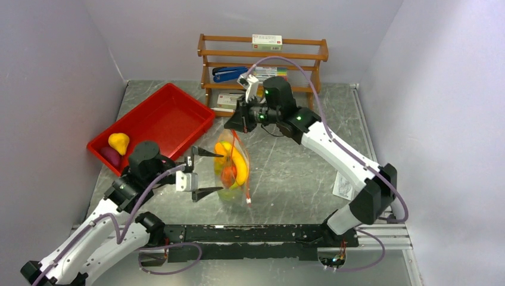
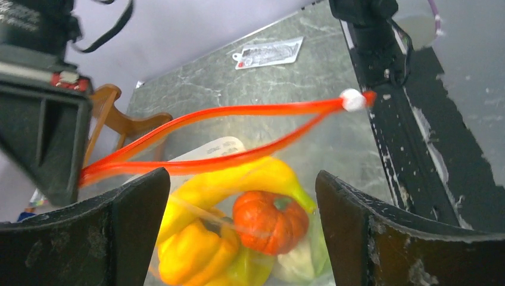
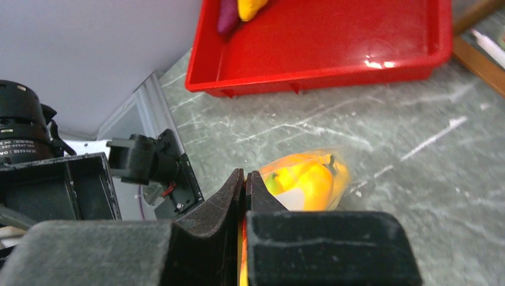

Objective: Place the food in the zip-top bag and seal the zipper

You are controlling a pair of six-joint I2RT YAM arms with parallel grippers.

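A clear zip top bag (image 1: 223,192) with an orange zipper strip (image 2: 250,156) stands mid-table. Inside it are a banana (image 1: 240,167), a small orange pumpkin (image 2: 271,221), a yellow pepper (image 2: 198,253) and something green. At the bag's upper end my right gripper (image 1: 238,130) is shut on one end of the zipper strip; orange shows between its fingers in the right wrist view. From there the strip's two halves run apart and meet again at the white slider (image 2: 353,100). My left gripper (image 1: 221,173) is open at the bag's left, fingers apart, holding nothing.
A red tray (image 1: 170,122) at the left holds a yellow pear-like item (image 1: 119,143) and a purple one (image 1: 111,156). Behind the right arm stands a wooden rack (image 1: 262,58) with boxes and a stapler. The table's right side is mostly clear.
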